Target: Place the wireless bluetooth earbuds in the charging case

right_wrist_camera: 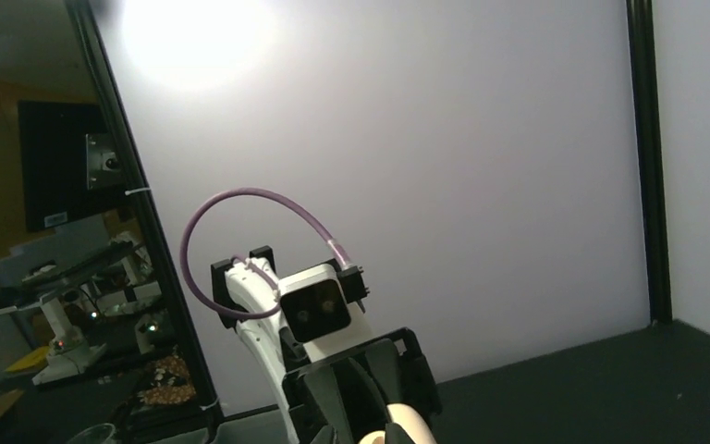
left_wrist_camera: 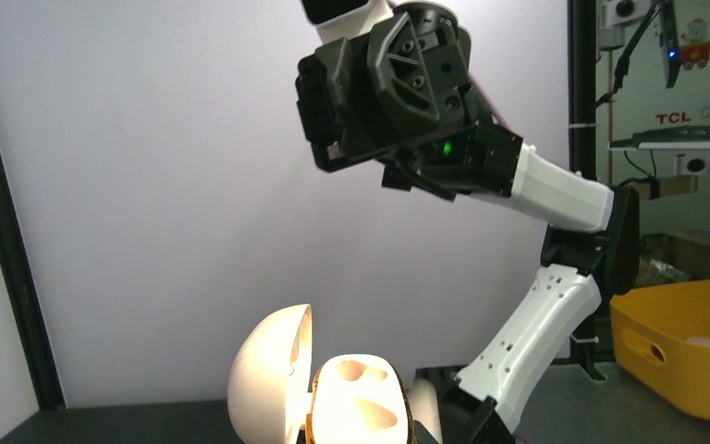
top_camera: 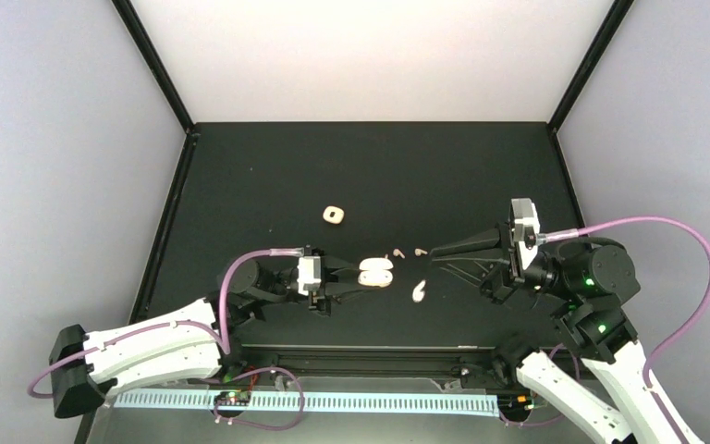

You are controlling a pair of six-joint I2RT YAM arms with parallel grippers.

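Note:
The open white charging case (top_camera: pixel 375 278) is held by my left gripper (top_camera: pixel 360 279), shut on it; in the left wrist view its lid (left_wrist_camera: pixel 268 370) stands upright beside the earbud wells (left_wrist_camera: pixel 359 398). Just to its right in the top view, a white earbud (top_camera: pixel 418 292) is loose in the air, apart from the tips of my right gripper (top_camera: pixel 429 270). Several small earbuds (top_camera: pixel 398 253) lie to the right of the case on the mat. In the right wrist view the case and fingertips are mostly cut off at the bottom edge.
A small white square object (top_camera: pixel 333 215) lies farther back on the black mat (top_camera: pixel 277 176). The back of the mat is otherwise clear. The walls frame both sides.

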